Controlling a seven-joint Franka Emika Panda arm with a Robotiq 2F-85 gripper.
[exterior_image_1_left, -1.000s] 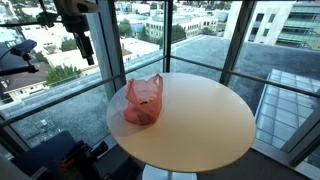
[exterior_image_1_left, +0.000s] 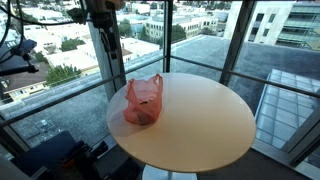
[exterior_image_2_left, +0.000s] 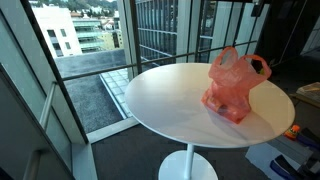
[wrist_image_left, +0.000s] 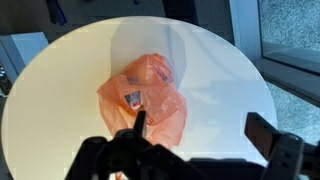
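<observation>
A translucent red plastic bag (exterior_image_1_left: 143, 102) stands on the round white table (exterior_image_1_left: 200, 115), near its left side in exterior view 1. Its handle loops rise at the top, and something inside cannot be made out clearly. In exterior view 2 the bag (exterior_image_2_left: 232, 85) is on the right half of the table. My gripper (exterior_image_1_left: 108, 48) hangs in the air above and left of the bag, apart from it. Seen from the wrist, the open gripper has its left finger overlapping the view of the bag (wrist_image_left: 140, 98); nothing is between the fingers.
Bare tabletop (exterior_image_2_left: 165, 95) surrounds the bag, widest on the side away from the arm. Tall windows with metal frames (exterior_image_1_left: 166, 40) stand close behind the table. Dark equipment (exterior_image_1_left: 75, 155) lies low at the left, below table height.
My gripper has moved to the right in exterior view 1, toward the space above the bag. The bag and table have stayed where they were.
</observation>
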